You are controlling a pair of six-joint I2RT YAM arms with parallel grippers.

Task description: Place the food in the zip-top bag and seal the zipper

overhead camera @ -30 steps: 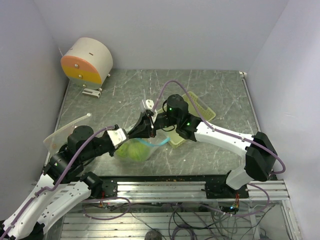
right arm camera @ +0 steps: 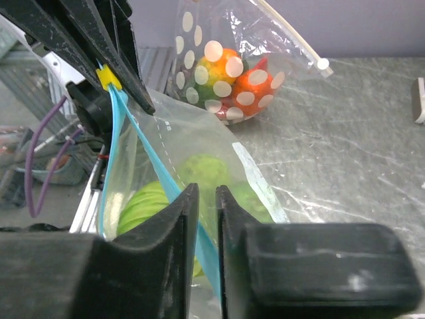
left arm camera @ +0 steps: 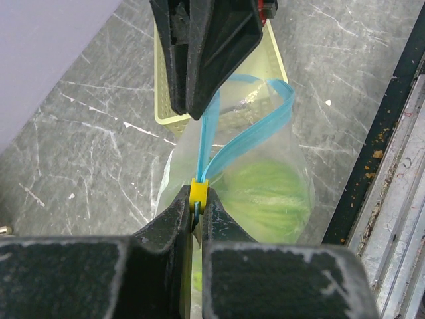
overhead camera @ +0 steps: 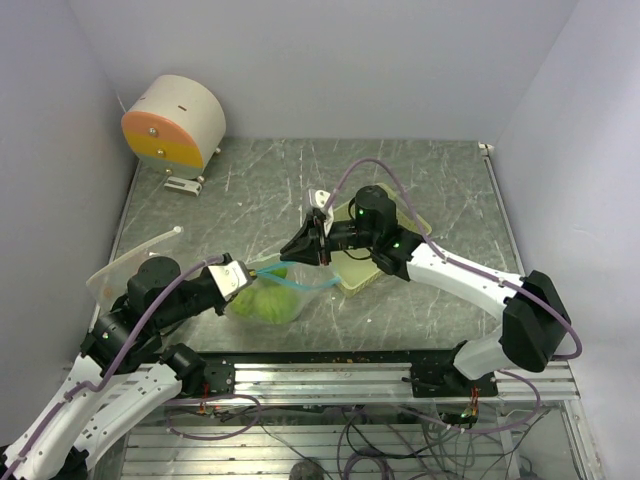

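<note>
The clear zip-top bag (left arm camera: 272, 136) has a blue zipper band (left arm camera: 255, 138) and green, lettuce-like food (left arm camera: 265, 199) inside. My left gripper is shut on the yellow zipper slider (left arm camera: 198, 191) at one end of the band. From there the two blue strips spread apart, leaving the mouth open. My right gripper is part open with a narrow gap; in its wrist view the blue band runs behind and between the fingers. Seen from above, the right gripper (overhead camera: 290, 256) is over the zipper, a short way right of the left gripper (overhead camera: 243, 273).
A pale yellow-green basket (overhead camera: 355, 272) stands behind the right arm. Another bag with white dots (right arm camera: 226, 73) holds orange and red items beside the left arm. At the back left is a rounded box (overhead camera: 175, 122). The back middle of the table is clear.
The right gripper has moved right and slightly back, away from the left gripper, along the zipper. The left arm and the food stay about where they were.
</note>
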